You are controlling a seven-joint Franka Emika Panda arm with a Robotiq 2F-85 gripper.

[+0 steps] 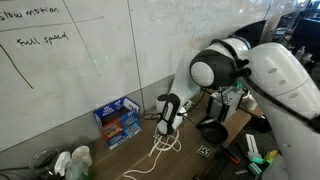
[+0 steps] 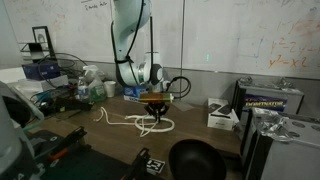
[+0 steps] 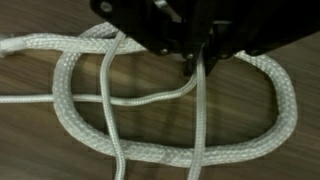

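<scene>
White rope lies in loose loops on the brown table, seen as a thick oval loop [image 3: 80,125] crossed by thinner strands in the wrist view. My gripper is low over these loops, shut on a thin strand of the white rope [image 3: 200,110] that hangs from between its dark fingers. In exterior view 2 the gripper [image 2: 154,108] points down at the rope [image 2: 125,121]. Exterior view 1 has the gripper [image 1: 166,129] above the rope [image 1: 165,147], whose tail runs toward the front left.
A black pan [image 2: 197,160] stands at the front right in exterior view 2. A white box [image 2: 222,113] and a silver toaster-like case [image 2: 275,140] are farther right. A blue and red box [image 1: 119,122] is against the back wall in exterior view 1.
</scene>
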